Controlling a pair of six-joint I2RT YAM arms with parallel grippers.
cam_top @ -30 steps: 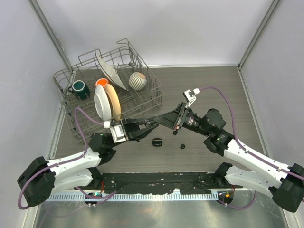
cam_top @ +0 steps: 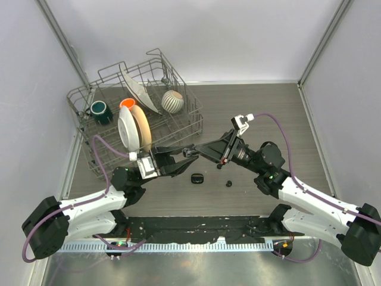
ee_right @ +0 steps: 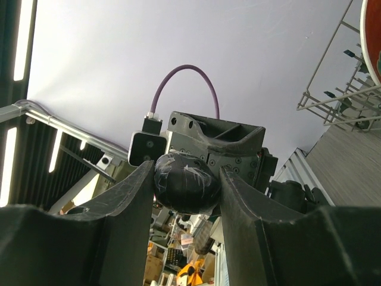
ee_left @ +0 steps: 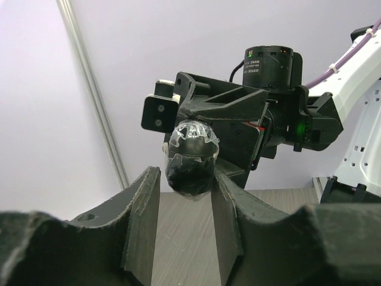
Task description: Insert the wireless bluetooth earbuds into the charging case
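Observation:
My two grippers meet mid-air over the table in the top view, left gripper facing right gripper. Between their fingertips is a dark, rounded object in crinkled clear film, also filling the gap in the right wrist view. My left gripper is shut on it; whether the right fingers press on it is unclear. The black charging case lies on the table below. Small dark earbuds lie to its right, one partly under the right gripper.
A wire dish rack with plates, cups and a bowl fills the back left. The grey tabletop is clear at the back right. White walls close in the sides and back.
Over the last second my right gripper has shifted slightly, its wrist a little lower and rightward. The left arm looks unmoved.

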